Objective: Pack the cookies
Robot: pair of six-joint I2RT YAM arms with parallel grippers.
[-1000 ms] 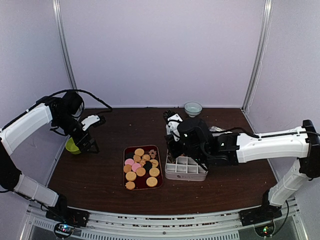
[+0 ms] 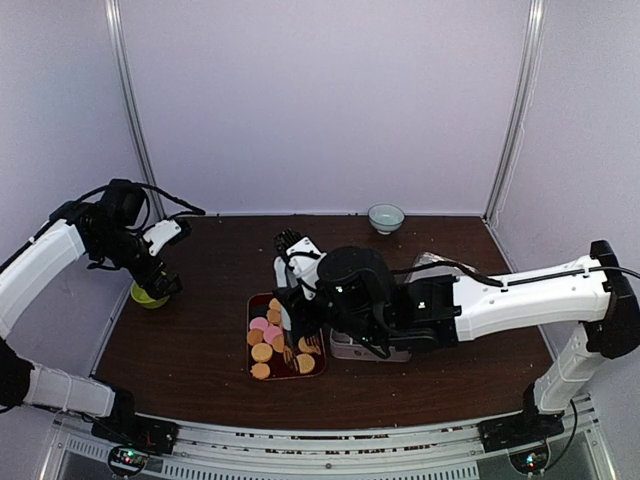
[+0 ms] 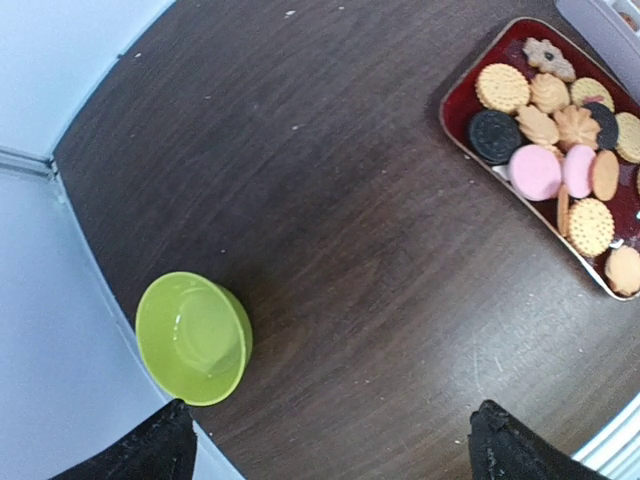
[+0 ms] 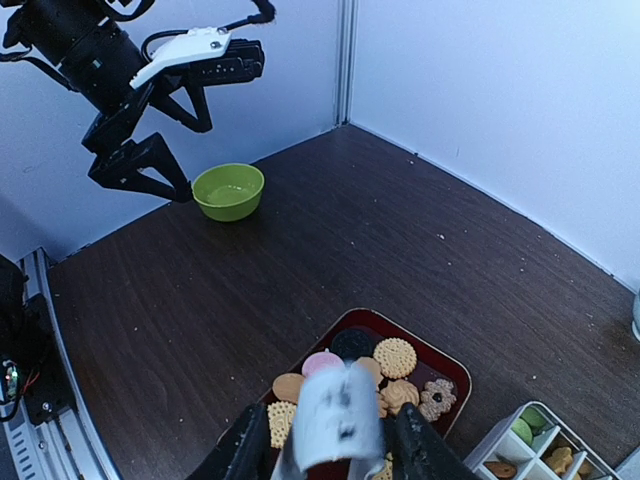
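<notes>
The dark red tray (image 3: pixel 465 100) of assorted cookies, with pink wafers (image 3: pixel 534 172) and dark cookies (image 3: pixel 494 135), sits at table centre, with the compartmented box (image 4: pixel 497 447) to its right, holding a few cookies. My right gripper is over the tray, shut on a pale, blurred object (image 4: pixel 335 410) that I cannot identify; in the top view its arm covers much of the box. My left gripper (image 2: pixel 165 285) hangs open above the green bowl's side of the table, nothing between its fingers.
A green bowl (image 3: pixel 190 337) stands at the left edge, a light blue bowl (image 2: pixel 386 218) at the back right. The dark table (image 2: pixel 215 260) is clear between green bowl and tray.
My right gripper has moved left from over the box to over the cookie tray. My left gripper has shifted slightly left.
</notes>
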